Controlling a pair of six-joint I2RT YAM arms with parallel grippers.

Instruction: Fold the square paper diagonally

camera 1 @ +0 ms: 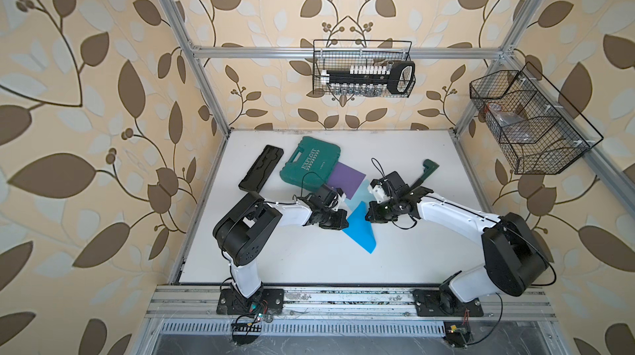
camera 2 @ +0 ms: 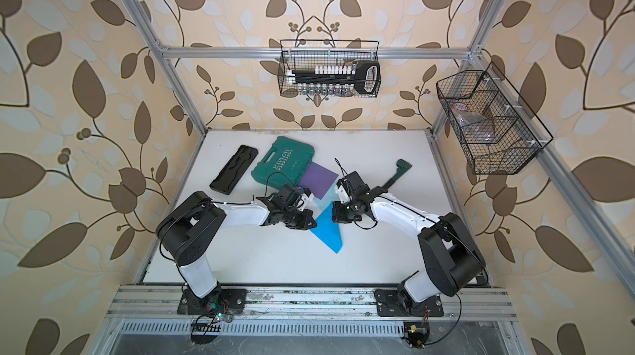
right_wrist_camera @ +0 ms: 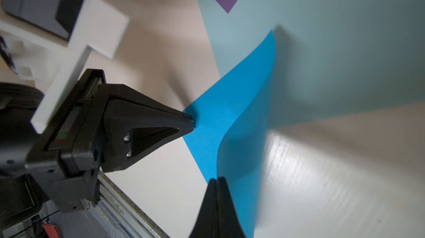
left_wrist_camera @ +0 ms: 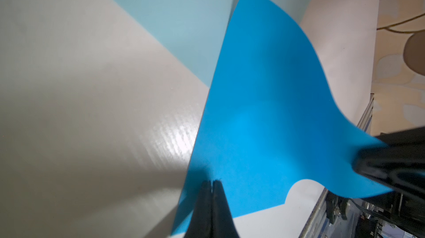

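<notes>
The blue square paper (camera 1: 359, 229) lies on the white table between my grippers, its right side lifted and curved in toward the middle. My left gripper is shut, its tips down on the paper near one edge. My right gripper is shut at the raised, curling part of the paper. Whether it has the edge between its fingertips is hard to tell; the sheet bends up right there.
A light-blue sheet (right_wrist_camera: 336, 51) and a purple sheet (camera 1: 344, 176) lie behind. Further back are a teal case (camera 1: 311, 160), a black case (camera 1: 261, 166) and a dark green tool (camera 1: 428, 168). The front table area is clear.
</notes>
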